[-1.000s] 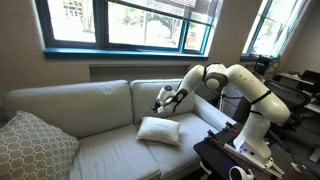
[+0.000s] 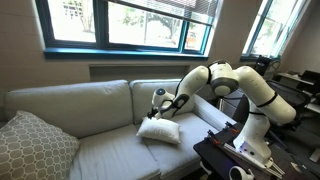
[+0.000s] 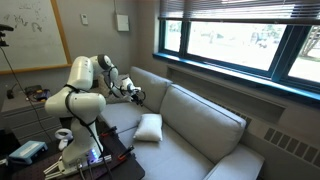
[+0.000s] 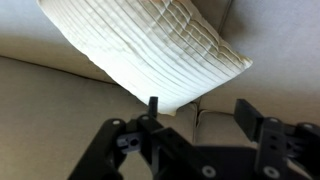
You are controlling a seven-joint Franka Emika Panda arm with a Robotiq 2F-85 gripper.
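A small white cushion (image 2: pixel 159 130) rests on the grey couch seat, in front of the backrest. In exterior view 2 the same cushion (image 3: pixel 149 127) sits on the seat in front of the arm. Its ribbed, pale fabric (image 4: pixel 150 45) fills the upper left of the wrist view, with one corner pointing right. My gripper has its fingers apart, and only couch and the cushion's lower edge show in the gap. From exterior view 1, the gripper (image 2: pixel 152 113) hangs close by the cushion's back edge; whether it touches cannot be told.
A patterned grey pillow (image 2: pixel 36 148) leans at the couch's left end. The backrest (image 2: pixel 92 108) stands behind the gripper. Open seat (image 2: pixel 108 156) lies left of the white cushion. The arm's base stands on a black table (image 2: pixel 222 160).
In exterior view 1 my gripper has come down and slightly left, closer to the white cushion's back edge. The cushion stays in about the same place.
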